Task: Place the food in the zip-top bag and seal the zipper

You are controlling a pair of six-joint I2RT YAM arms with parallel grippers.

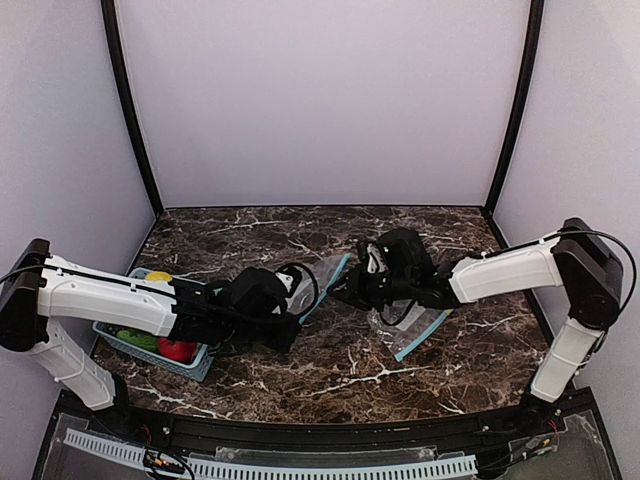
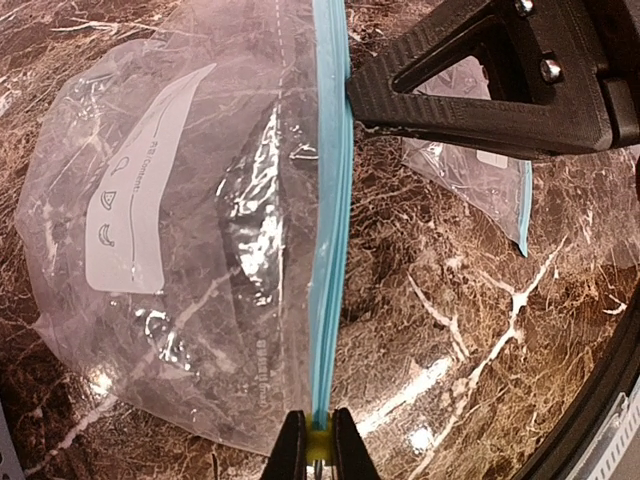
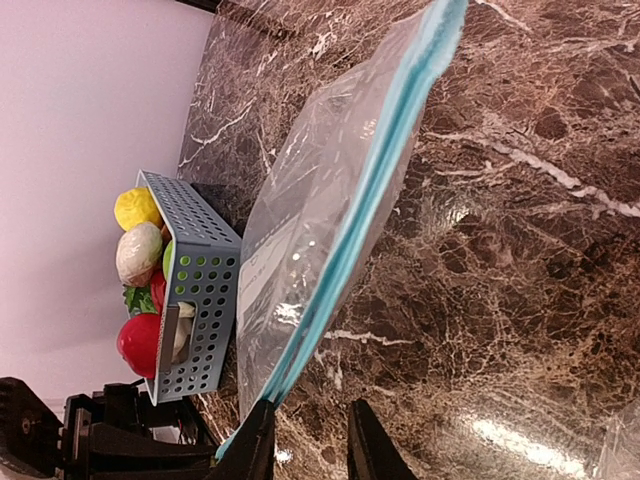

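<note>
A clear zip top bag (image 2: 200,210) with a blue zipper strip (image 2: 325,250) and a white label hangs above the table, looking flat and empty. At the strip's near end, my left gripper is shut on the strip. My right gripper is part open; its left finger (image 3: 262,425) lies right at the strip, while the gap between the fingers shows only table. In the left wrist view, a dark right finger (image 2: 450,115) meets the strip's upper part; whether it presses on it is unclear. The food, including a red piece (image 3: 140,345) and a yellow one (image 3: 136,208), sits in a blue-grey basket (image 3: 210,300).
A second clear bag with a blue strip (image 1: 425,335) lies flat on the table below my right gripper. The basket stands at the table's left, partly under my left arm. Bare marble table (image 1: 330,395) shows in front and at the back.
</note>
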